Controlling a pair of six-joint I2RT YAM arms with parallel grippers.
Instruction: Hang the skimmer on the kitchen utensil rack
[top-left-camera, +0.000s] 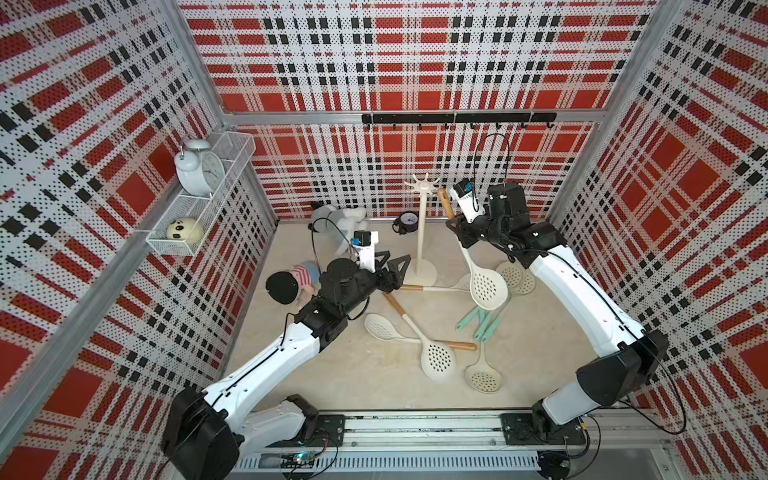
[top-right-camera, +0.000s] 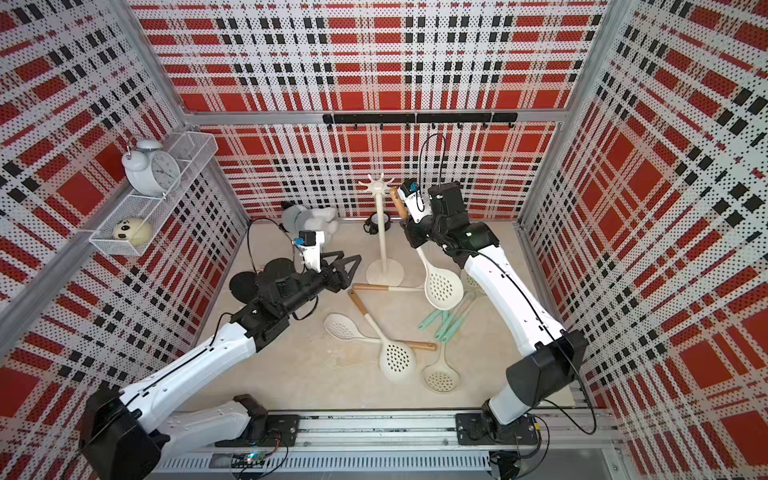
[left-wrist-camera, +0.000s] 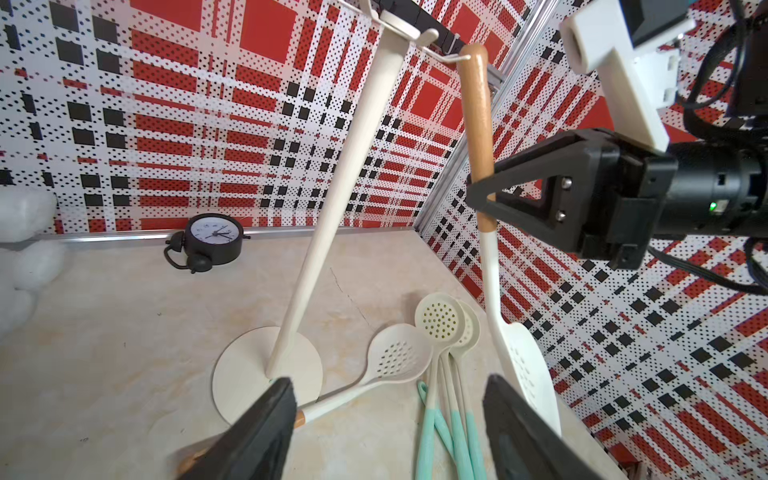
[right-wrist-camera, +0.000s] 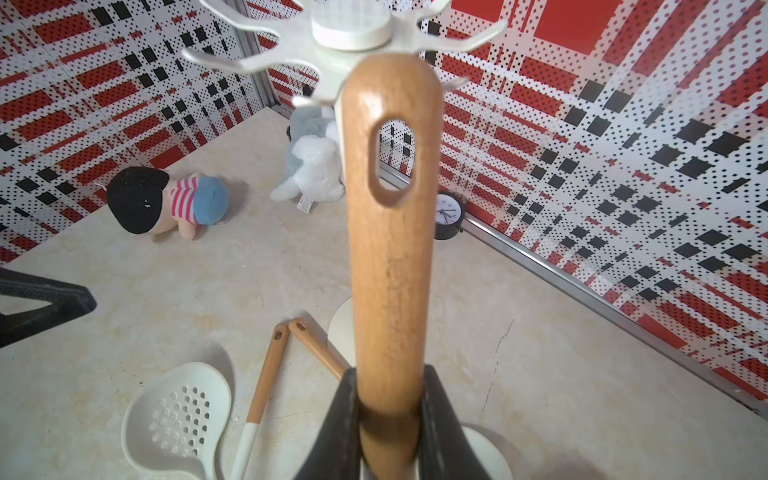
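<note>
A white skimmer (top-left-camera: 488, 289) with a wooden handle hangs bowl down from my right gripper (top-left-camera: 459, 225), which is shut on the handle. Its handle (right-wrist-camera: 392, 264) shows a slot near the top end in the right wrist view. The cream utensil rack (left-wrist-camera: 344, 184) is a post with a ring of hooks (right-wrist-camera: 472, 36) at its top. In the left wrist view the handle's tip (left-wrist-camera: 473, 53) stands level with a hook's end; whether they touch I cannot tell. The left gripper (top-left-camera: 406, 270) is open and empty, left of the post.
Several skimmers (top-left-camera: 438, 361) lie on the table, some with green handles (top-left-camera: 485, 321). A black clock (left-wrist-camera: 216, 237) sits behind the rack base (left-wrist-camera: 240, 364). A doll (right-wrist-camera: 164, 200) and a grey plush (right-wrist-camera: 314, 160) rest at the left. The table's front left is clear.
</note>
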